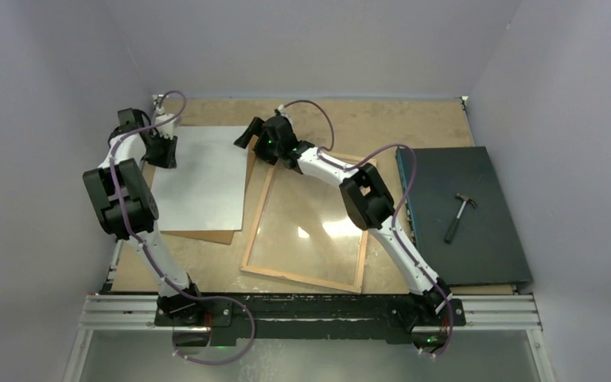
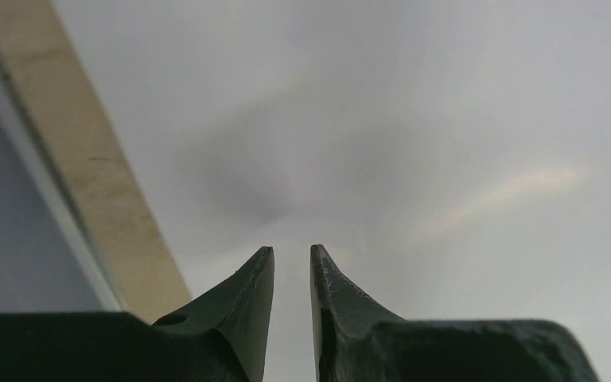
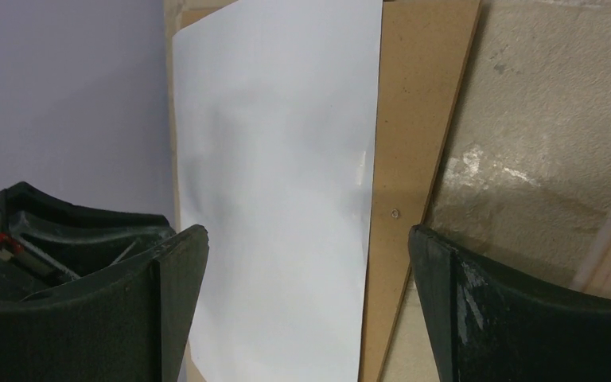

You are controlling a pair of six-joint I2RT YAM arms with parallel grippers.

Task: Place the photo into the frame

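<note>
A blank white sheet (image 1: 207,187), possibly the photo's back, lies on a brown board (image 1: 216,236) at the left of the table. The wooden frame (image 1: 302,280) with its clear pane lies flat to the right of them. My left gripper (image 1: 172,153) is over the sheet's left edge, and in the left wrist view its fingertips stand a little apart, with only white sheet showing in the narrow gap. Wide open and empty, my right gripper (image 1: 253,142) hovers at the sheet's upper right corner; between its fingers the right wrist view shows the sheet and the board's edge.
A dark green board (image 1: 501,215) with a hammer (image 1: 456,219) on it occupies the right side. Grey walls close in the left, back and right. Bare tabletop (image 1: 398,115) shows along the back.
</note>
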